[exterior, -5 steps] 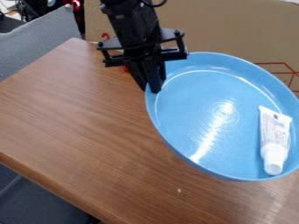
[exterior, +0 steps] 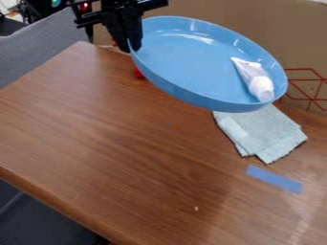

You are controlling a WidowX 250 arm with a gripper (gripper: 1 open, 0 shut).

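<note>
My black gripper (exterior: 133, 38) is at the top centre, shut on the left rim of a light blue plate (exterior: 185, 62), which it holds up in the air, tilted, above the back of the wooden table (exterior: 102, 153). A white tube (exterior: 255, 79) lies on the right part of the plate. Below the plate, a folded pale blue cloth (exterior: 262, 129) lies on the table at the right.
A cardboard panel (exterior: 294, 53) stands along the back. A blue tape strip (exterior: 273, 179) is on the table at the right. Something red, partly hidden, is behind the plate. The front and left of the table are clear.
My gripper and the plate with the tube have moved up and back from lower and nearer the front, uncovering more of the table and the cloth.
</note>
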